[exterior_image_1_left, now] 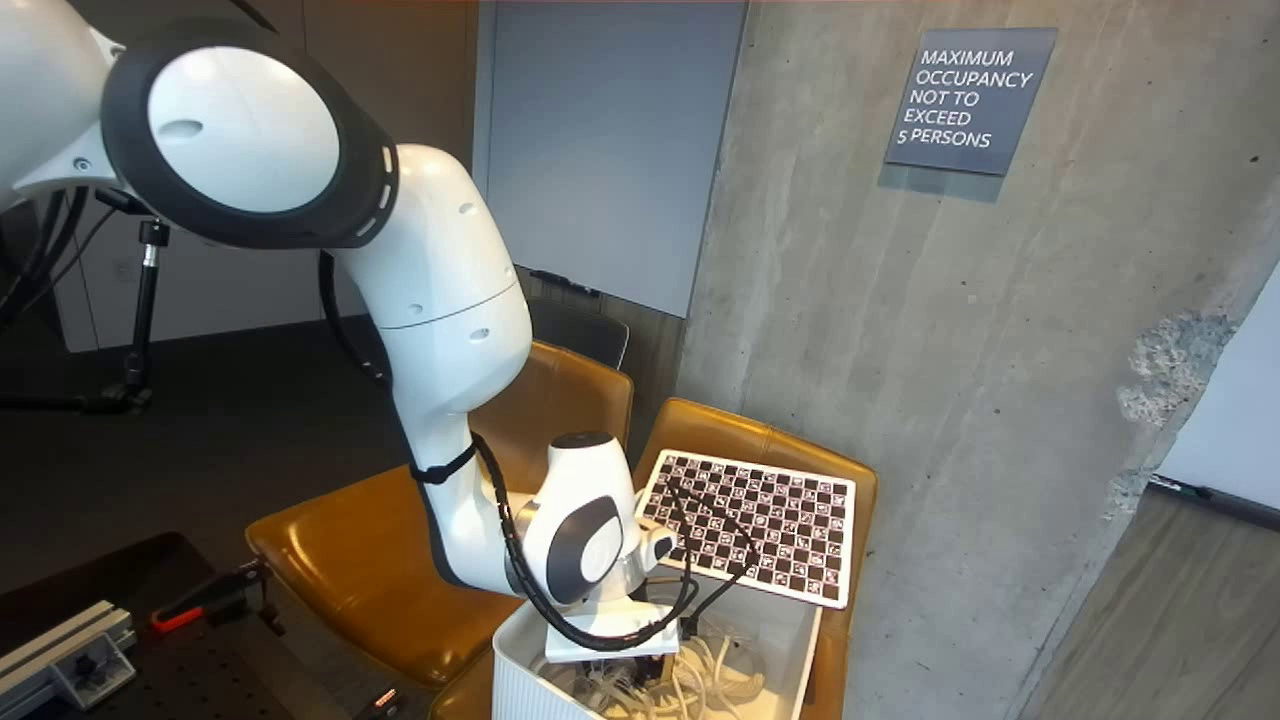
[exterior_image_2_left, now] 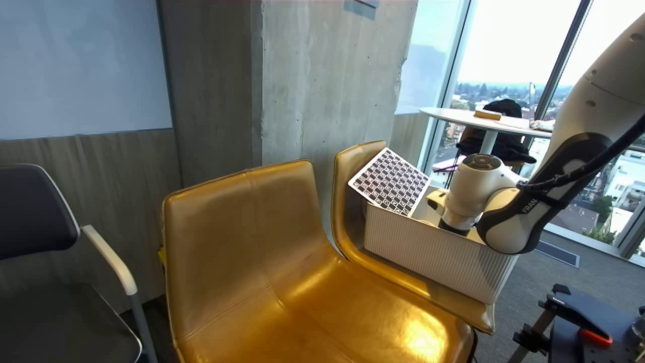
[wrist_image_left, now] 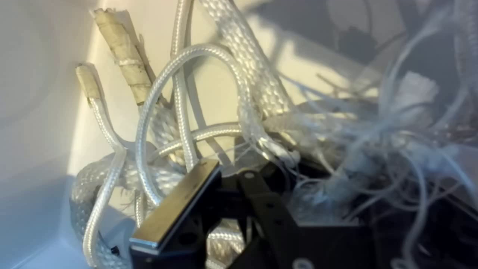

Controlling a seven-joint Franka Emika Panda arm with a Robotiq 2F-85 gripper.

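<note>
Several white braided ropes (wrist_image_left: 255,58) lie tangled in a white ribbed bin (exterior_image_1_left: 513,678), some with tan taped ends. In the wrist view, my gripper is down among them, its fingers shut. One finger, with a metallic face (wrist_image_left: 179,204), shows at the lower left. Frayed pale strands (wrist_image_left: 381,134) lie across the gripper's right side and hide much of it. Whether any thin strand is caught between the fingertips cannot be made out. From outside, the hand hangs over the bin's opening, with ropes showing beside and below it.
A checkered marker board (exterior_image_1_left: 756,522) leans over the bin's back rim against a tan chair (exterior_image_2_left: 357,169). Another tan chair (exterior_image_2_left: 248,236) stands beside it. A dark table with tools (exterior_image_1_left: 180,648) is at the lower left in the first exterior view.
</note>
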